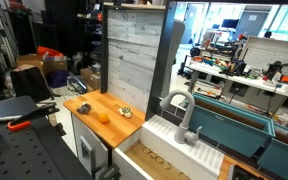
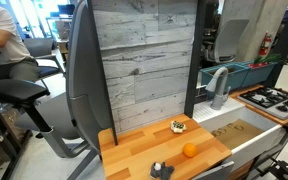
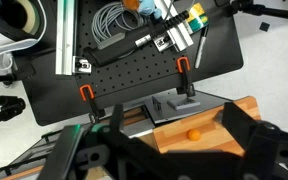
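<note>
In the wrist view my gripper shows as two dark, blurred fingers at the lower left and lower right, wide apart and open, with nothing held between them. Below them on the wooden counter (image 2: 139,150) lies a small orange round object (image 3: 194,134), also visible in exterior view 2 as an orange ball (image 2: 190,150). Beside it are a small pale object (image 2: 177,126) and a dark grey metallic item (image 2: 161,170). Neither exterior view clearly shows the gripper.
A black perforated board (image 3: 134,75) with cables, tools and two orange-tipped clamps (image 3: 87,92) borders the counter. An open drawer (image 2: 239,135) juts out beside it. A grey faucet (image 1: 188,115) and a stove (image 2: 274,100) stand further along; an upright wood panel (image 1: 134,60) rises behind.
</note>
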